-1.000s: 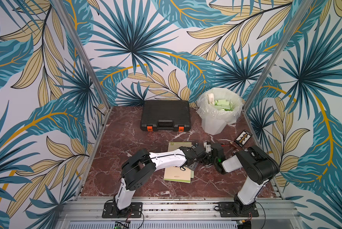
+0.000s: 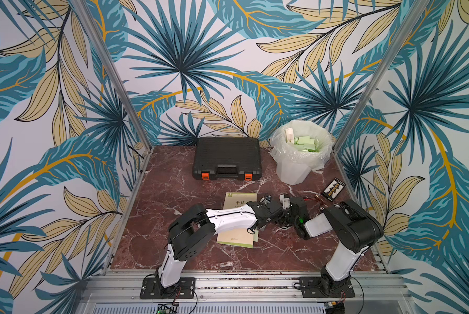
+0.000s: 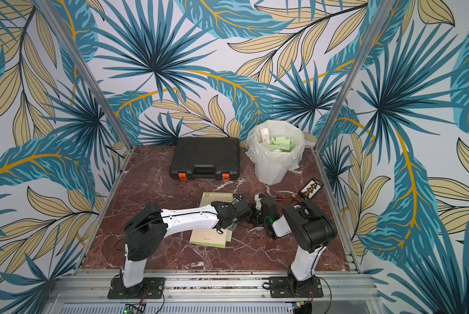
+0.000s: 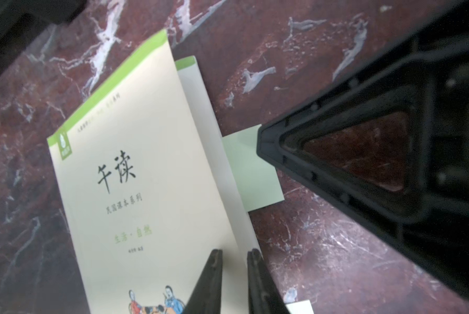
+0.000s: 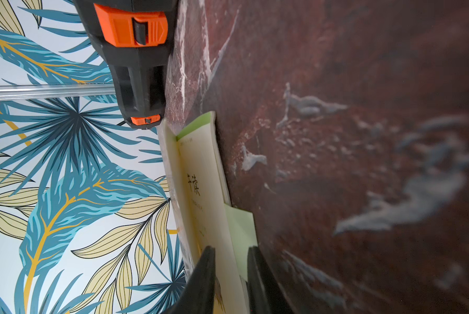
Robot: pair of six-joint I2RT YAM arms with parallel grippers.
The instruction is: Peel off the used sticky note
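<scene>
A pale green sticky note [image 4: 252, 167] juts from the right edge of a cream book [image 4: 156, 209], whose cover is slightly raised above the layer beneath. In the left wrist view, one black finger [image 4: 349, 130] of my right gripper overlaps the note's outer edge; whether it touches is unclear. My left gripper has a narrow gap between its fingertips, with the cover's edge visible through it. In the right wrist view, my right gripper stands open, book and note [image 5: 242, 235] appearing between its tips. From above, both grippers meet at the book's right side, hiding the note.
A black case [image 2: 227, 158] stands at the back. Right of it is a white lined bin [image 2: 293, 170] with pale green paper inside. A small dark box [image 2: 333, 189] lies at the right. Another pale slip [image 4: 301, 307] shows low beside the book. The table's left side is clear.
The book has slid left and slightly away from the front over the last second. My left arm has shifted only a little to the right, and my right arm looks still.
</scene>
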